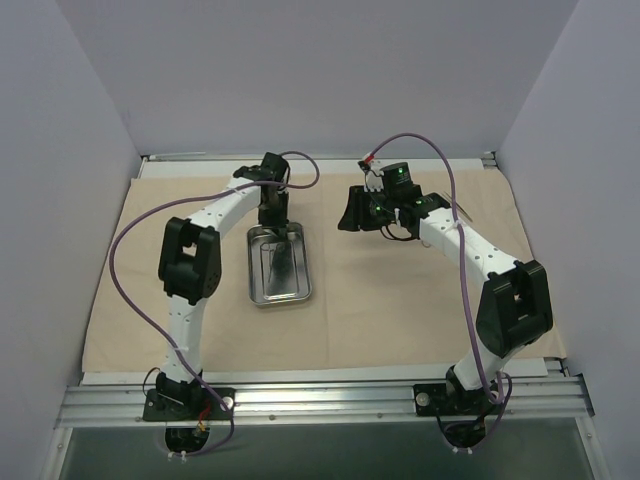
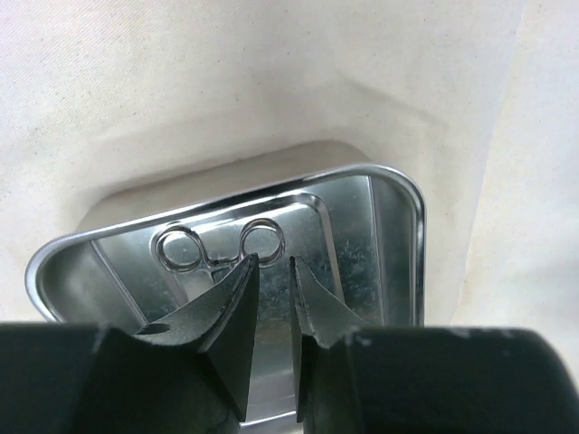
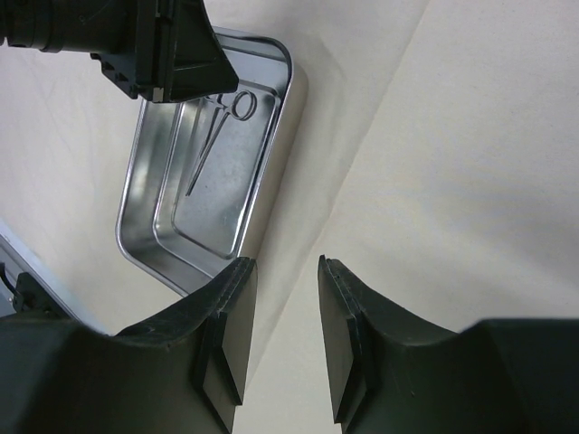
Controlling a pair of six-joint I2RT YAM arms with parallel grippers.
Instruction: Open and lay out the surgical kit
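Note:
A silver metal tray lies left of centre on the cloth. Inside it rests a scissor-like instrument with two ring handles, its rings near the tray's far end and its thin shank pointing toward the front. Above the rings hovers my left gripper, its fingers apart by a modest gap with nothing held between them. To the right of the tray, over bare cloth, my right gripper is open and empty. From above, the left gripper covers the ring handles.
Thin metal instruments lie at the far right, partly behind the right arm. Pale cloth is clear in the middle and front. Walls bound the sides and back.

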